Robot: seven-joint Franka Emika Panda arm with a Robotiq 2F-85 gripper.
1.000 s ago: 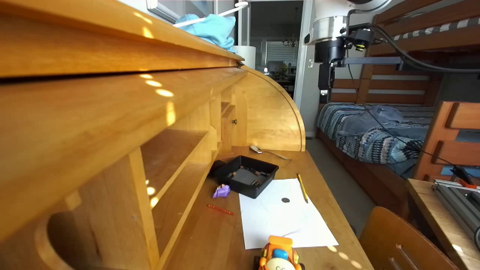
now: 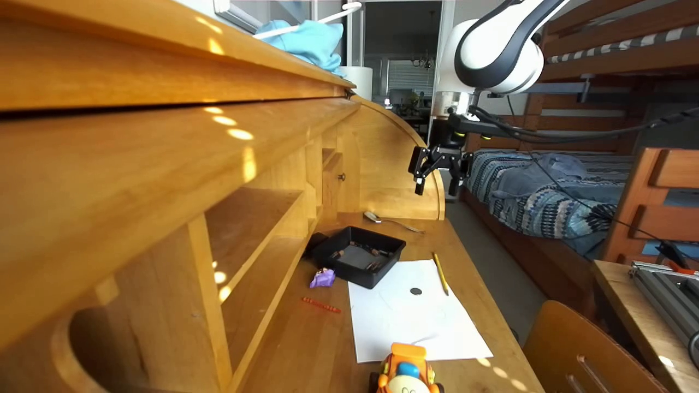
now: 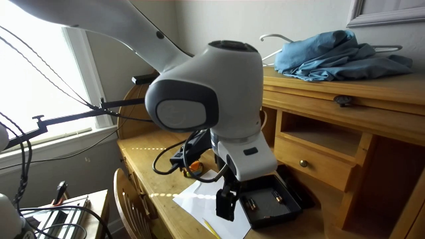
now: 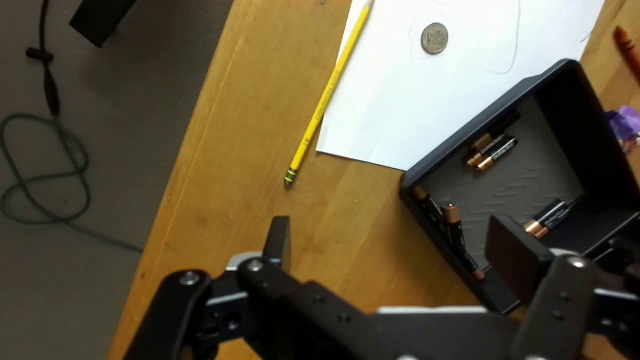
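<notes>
My gripper is open above the desk, with nothing between its spread fingers. In exterior view 1 the gripper (image 2: 440,183) hangs well clear of the desktop. Below and to one side of it is a black tray (image 2: 370,278) with several copper-topped batteries (image 4: 496,152) lying in it. A yellow pencil (image 4: 327,93) lies partly on the edge of a white paper sheet (image 4: 384,114). On that sheet rests a silver coin (image 4: 434,38). In the wrist view, the right finger (image 4: 513,258) covers part of the tray.
An orange toy car (image 2: 406,370) sits near the desk's close end. A purple wrapper (image 2: 322,278) and a red crayon (image 2: 321,304) lie beside the shelves. A wooden chair (image 2: 583,353) stands along the desk's open side. Bare desktop shows between pencil and tray.
In exterior view 1, my arm has moved left and lower, over toward the desk, and the gripper has turned so both fingers show. The things on the desk have not moved.
</notes>
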